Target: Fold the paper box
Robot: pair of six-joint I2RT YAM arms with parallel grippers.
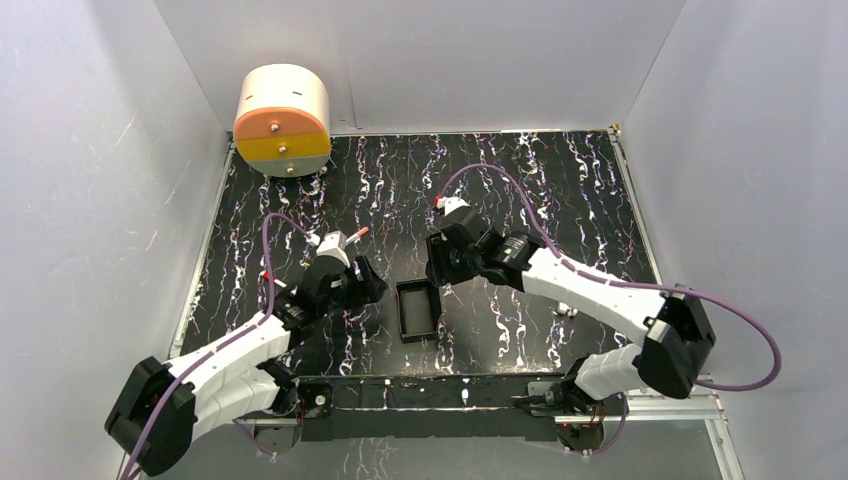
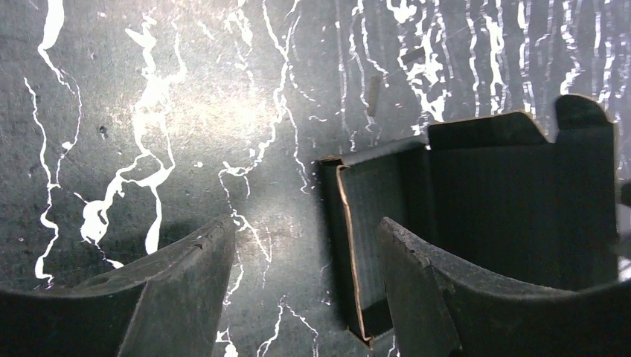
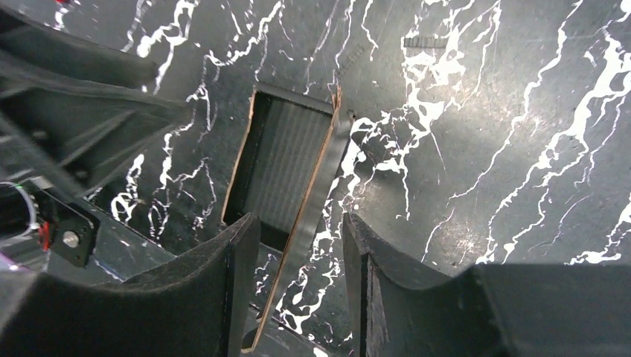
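Observation:
The black paper box lies on the marbled table, its open tray [image 1: 418,312] between the two arms. Its lid panel [image 2: 513,201] stands up along the tray's right side, with flaps along its edge. In the right wrist view the raised lid [image 3: 309,197] appears as a thin brown edge running through the gap of my right gripper. The fingers there stand apart on either side of that edge; contact cannot be made out. Left of the tray, my left gripper is open and empty, one finger overlapping the tray in its wrist view.
A rounded cabinet with coloured drawers [image 1: 283,125] stands at the back left. Near the left arm lies a red-capped marker [image 1: 357,236]. Small pale items [image 1: 565,310] sit partly behind the right arm. The back middle of the table is clear.

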